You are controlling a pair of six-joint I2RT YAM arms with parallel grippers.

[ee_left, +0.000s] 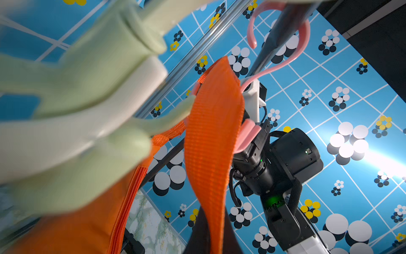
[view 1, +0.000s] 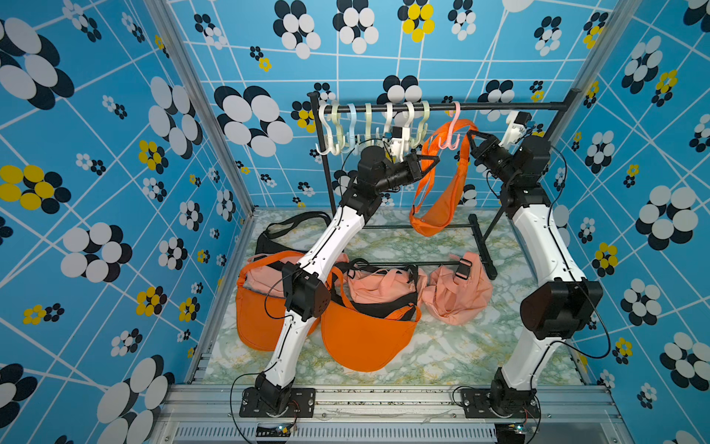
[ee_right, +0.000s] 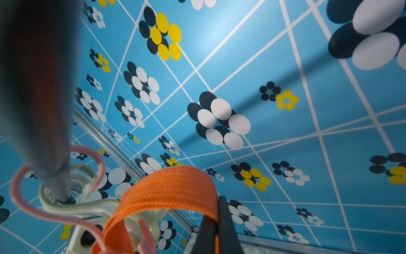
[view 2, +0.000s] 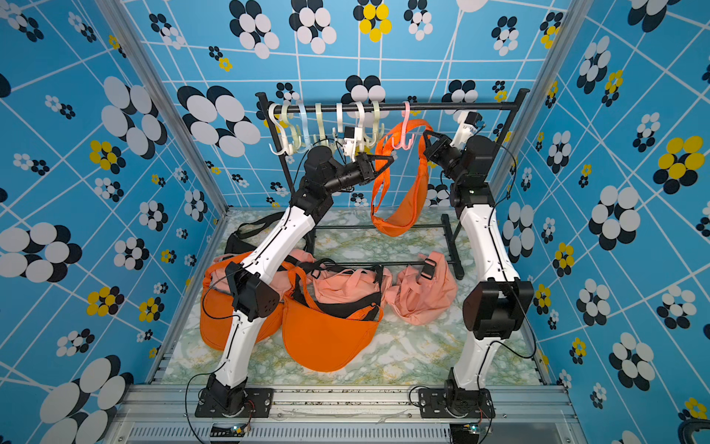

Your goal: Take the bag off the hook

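An orange bag (view 1: 436, 207) hangs in the air, its strap (ee_right: 169, 182) arched high beside a pink hook (view 2: 405, 125) on the black rail. My left gripper (view 1: 429, 164) is shut on the strap, which rises from its fingertips in the left wrist view. My right gripper (view 1: 474, 138) is shut on the strap at the arch's right side. In the left wrist view the orange band (ee_left: 213, 127) stands up close to the pink hook's prongs; whether it still rests on them is unclear.
Several pale hooks (view 1: 367, 125) hang left of the pink one. Orange, pink and black bags (view 2: 331, 340) lie on the marble floor below. The rack's uprights (view 2: 451, 244) stand at both sides.
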